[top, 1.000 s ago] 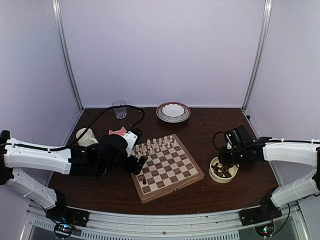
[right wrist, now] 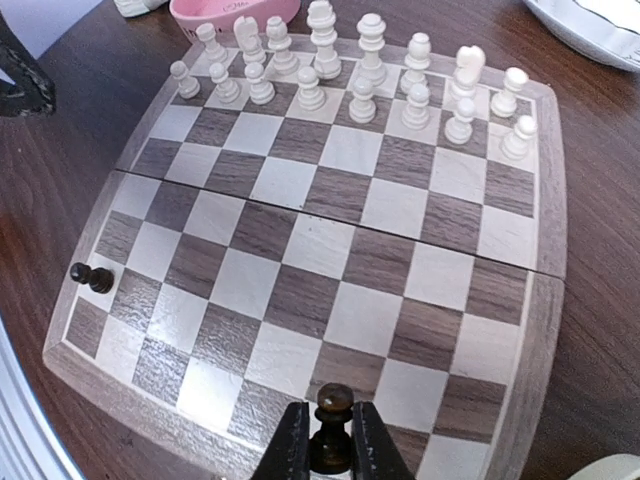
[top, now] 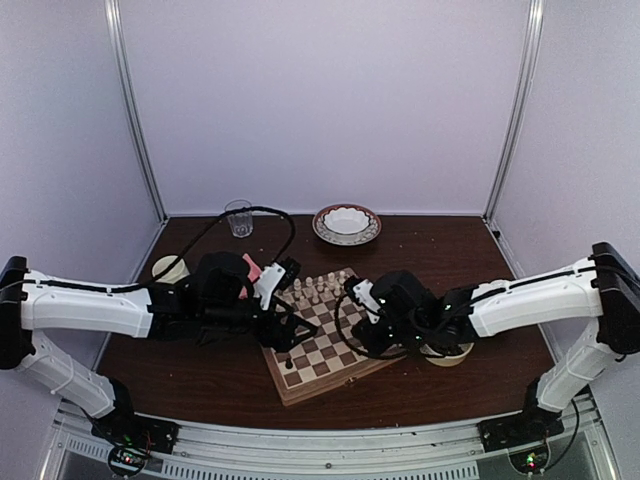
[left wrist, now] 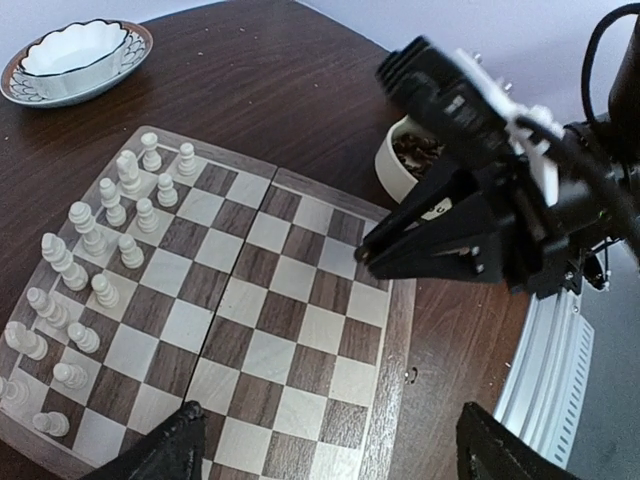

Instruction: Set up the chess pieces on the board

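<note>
The chessboard (right wrist: 395, 255) lies open, with two rows of white pieces (right wrist: 323, 40) standing along its far side. One dark pawn (right wrist: 97, 278) stands on the near left part of the board in the right wrist view. My right gripper is shut on another dark pawn (right wrist: 334, 402), held upright over the board's near right part. My left gripper is open above the board, its fingers (left wrist: 165, 450) wide apart with nothing between them. In the top view the arms hide much of the board.
A cream bowl (left wrist: 393, 167) of dark pieces stands right of the board, partly behind my right gripper. A pink bowl (right wrist: 222, 12) is at the board's far left. Plates (top: 347, 239) and a glass (top: 239, 219) sit farther back.
My right gripper has travelled left from the cream bowl to above the board, carrying the dark pawn.
</note>
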